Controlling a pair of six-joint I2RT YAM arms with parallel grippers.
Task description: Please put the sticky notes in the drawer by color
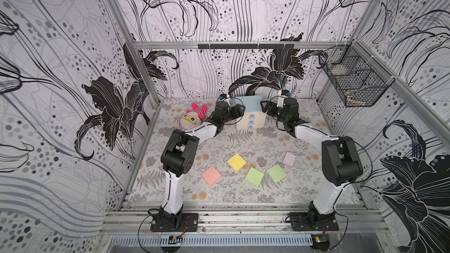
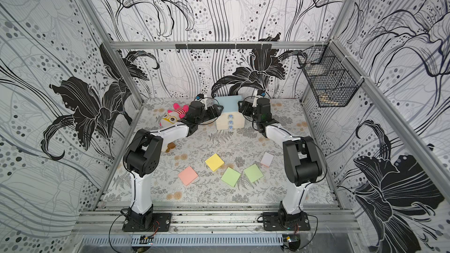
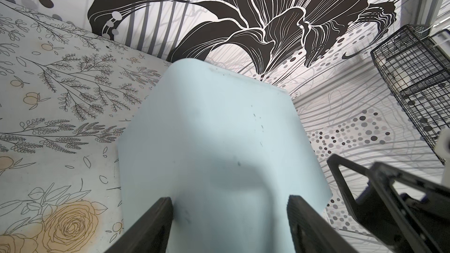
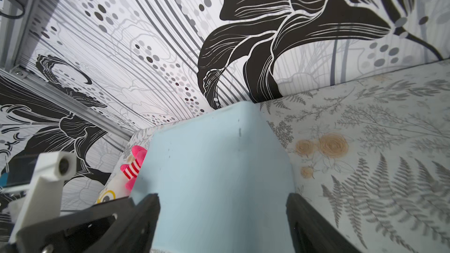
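A cream drawer box point(image 1: 250, 120) with a light blue top point(image 3: 206, 126) stands at the back centre. My left gripper is open around the box's blue upper part, at its left. My right gripper is open at the box's right, also over the blue top; whether either touches cannot be told. On the table lie a pink sticky note point(image 1: 211, 175), a yellow one point(image 1: 236, 162), two green ones point(image 1: 254, 176) point(image 1: 276, 173) and a pale lilac one point(image 1: 289, 158).
A striped plush toy point(image 1: 191, 118) lies at the back left, beside my left arm. A black wire basket point(image 1: 356, 79) hangs on the right rail. The front middle holds only the notes.
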